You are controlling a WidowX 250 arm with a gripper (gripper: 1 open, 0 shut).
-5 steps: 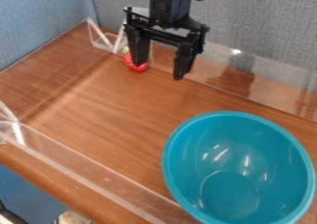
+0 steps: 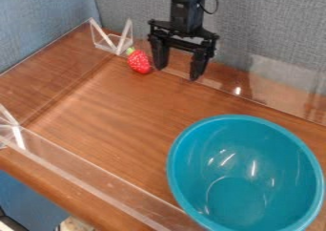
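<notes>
A black gripper (image 2: 177, 61) hangs at the top centre of the camera view, its two fingers spread open with nothing between them. Just left of it, on the wooden floor of the enclosure, lies a red strawberry (image 2: 139, 62) with a green top. A large teal bowl (image 2: 245, 201) fills the lower right.
The wooden surface (image 2: 102, 120) is otherwise clear in the middle and left. Clear low walls line its front and back edges, with white brackets (image 2: 111, 39) at the back left and left front. Grey padded walls stand behind.
The gripper has moved back, away from the camera toward the rear wall, and looks smaller now, farther right and no longer in front of the strawberry. It stays open.
</notes>
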